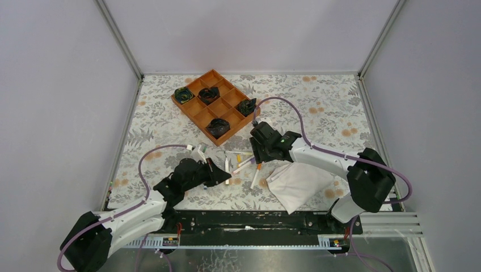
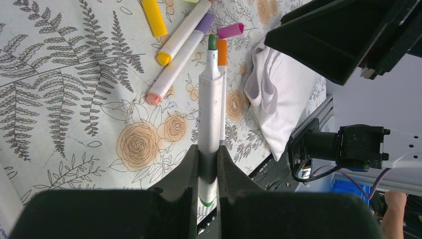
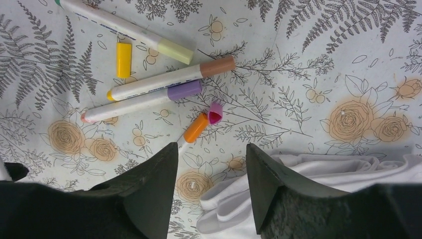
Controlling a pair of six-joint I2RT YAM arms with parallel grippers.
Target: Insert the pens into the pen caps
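My left gripper is shut on a white pen [image 2: 210, 107], its bare green tip pointing away from the fingers. Open and empty, my right gripper is over the table near a loose pink cap [image 3: 215, 113], which lies by the end of an orange-capped pen [image 3: 196, 127]. A loose yellow cap [image 3: 124, 59] rests between a pen with a pale yellow cap [image 3: 174, 51] and one with a brown cap [image 3: 216, 66]. Alongside the latter lies a purple-capped pen [image 3: 185, 90]. Part of another white pen [image 2: 7, 199] shows at the left wrist view's edge.
A crumpled white cloth [image 1: 298, 184] covers the table right of the pens. Behind them stands a wooden divided tray [image 1: 195, 116] with dark bundles in some compartments. The patterned tabletop at the back right [image 1: 326, 113] is clear.
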